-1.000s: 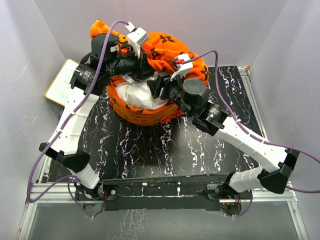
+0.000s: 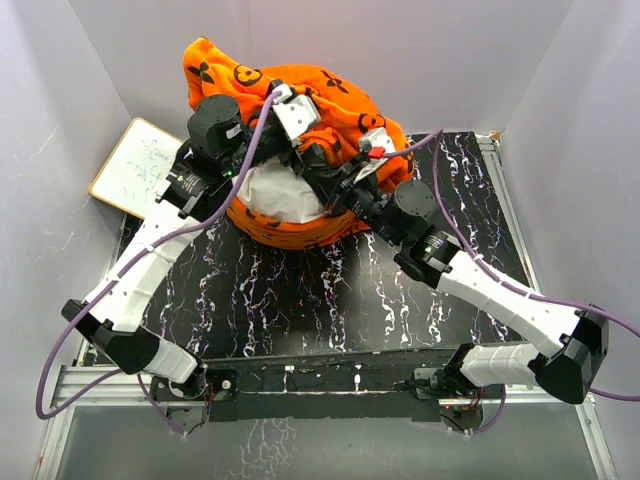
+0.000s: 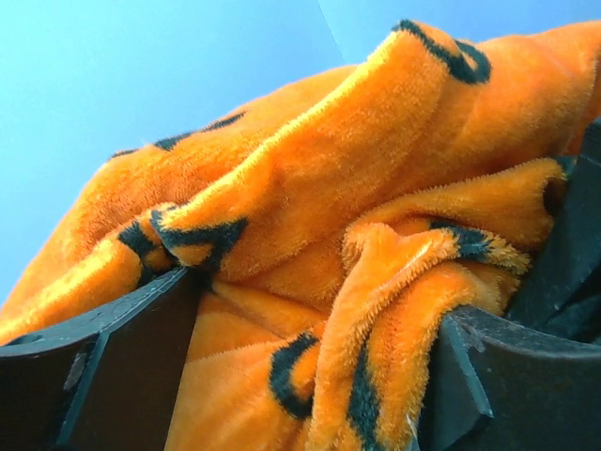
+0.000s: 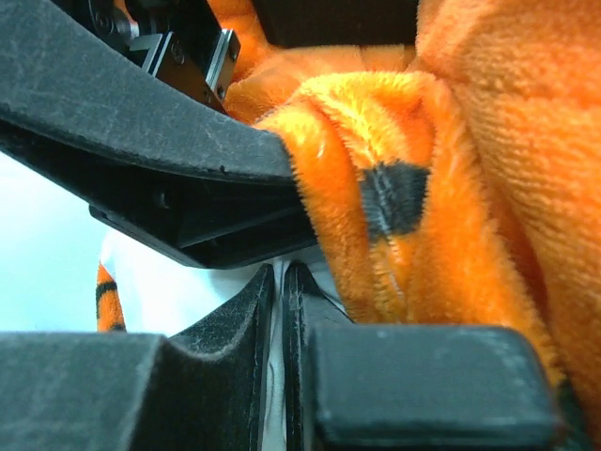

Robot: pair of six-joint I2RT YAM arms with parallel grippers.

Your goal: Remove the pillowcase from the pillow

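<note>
The orange pillowcase with black motifs is bunched over the back of the table, with the white pillow showing through its opening. My left gripper is part open around a rumpled fold of orange plush, its fingers apart. My right gripper is shut on white fabric of the pillow, just below that fold. In the top view both grippers meet over the pillow, largely hidden by their wrists.
A white board leans at the back left. The black marble-patterned table is clear at the front, and walls stand close on both sides and behind.
My left gripper has moved right and slightly forward over the orange cloth, toward the right one. My right gripper has shifted slightly toward the front and now grips white fabric.
</note>
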